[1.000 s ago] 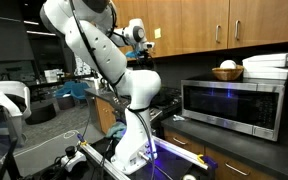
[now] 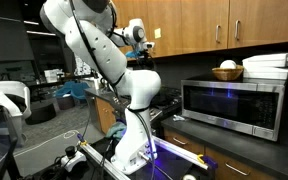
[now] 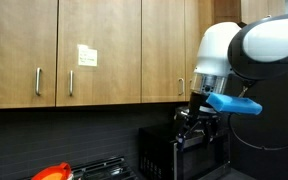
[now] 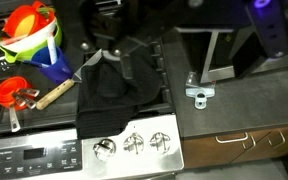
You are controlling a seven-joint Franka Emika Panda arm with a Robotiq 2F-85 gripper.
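My gripper (image 3: pixel 198 134) hangs high in front of the cabinets, pointing down, its dark fingers apart and nothing visible between them. In exterior view 1 the gripper (image 2: pixel 149 52) is at the upper centre, well above the counter. Dark and blurred, the fingers reach into the top of the wrist view. Far below them, a black cloth (image 4: pixel 119 95) lies crumpled over the stove and drapes down its front. To its left are a blue cup (image 4: pixel 57 66), a red-orange bowl (image 4: pixel 14 92) with utensils, and a stack of colourful bowls (image 4: pixel 29 28).
A silver microwave (image 2: pixel 234 107) stands on the counter, with a basket (image 2: pixel 227 72) and white containers (image 2: pixel 271 66) on top. Wooden cabinets (image 3: pixel 109 60) line the wall close behind the arm. In the wrist view, the dark counter (image 4: pixel 239 115) right of the stove is mostly clear.
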